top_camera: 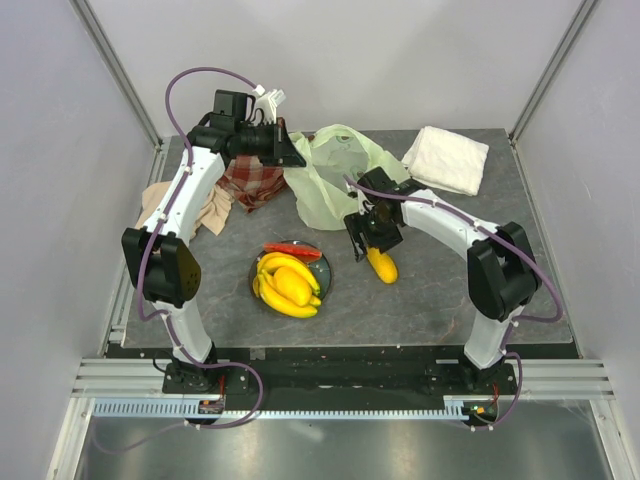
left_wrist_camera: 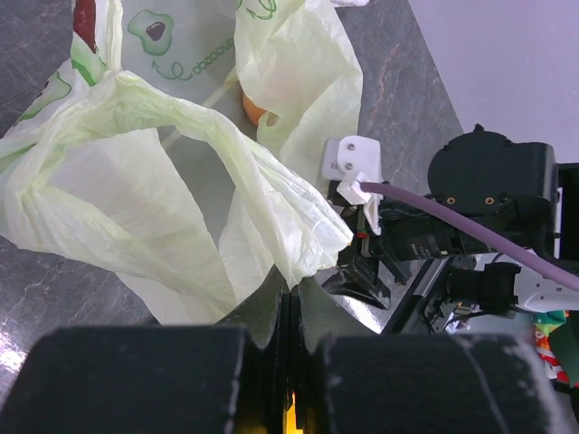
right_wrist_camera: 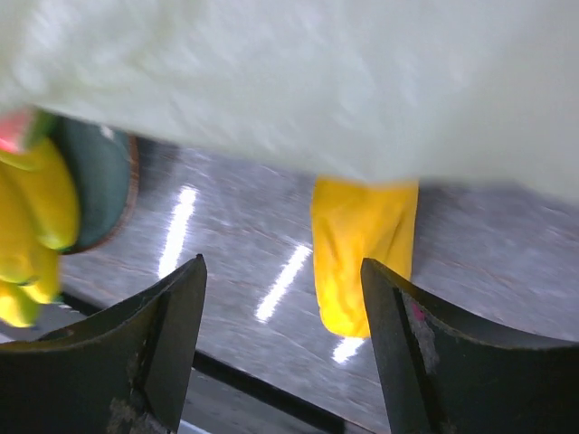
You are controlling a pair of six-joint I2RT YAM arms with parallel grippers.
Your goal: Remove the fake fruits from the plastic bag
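A pale green plastic bag (top_camera: 322,190) stands at the back middle with its mouth held up. My left gripper is shut on the bag's thin rim, which gathers at its fingertips. Inside the bag, part of an orange fruit (left_wrist_camera: 253,110) shows in the left wrist view. A yellow fruit (top_camera: 384,266) is in front of the bag, partly under my right gripper (top_camera: 366,248). In the right wrist view that gripper's fingers (right_wrist_camera: 172,316) stand wide apart, and the yellow fruit (right_wrist_camera: 353,253) appears beyond the right finger, its far end covered by pale bag film.
Left of the yellow fruit, a dark plate (top_camera: 325,275) holds several yellow fruits and a red one (top_camera: 292,251). A white towel (top_camera: 447,160) lies at the back right, and a brown checked cloth (top_camera: 250,182) behind the left arm. The front right of the table is clear.
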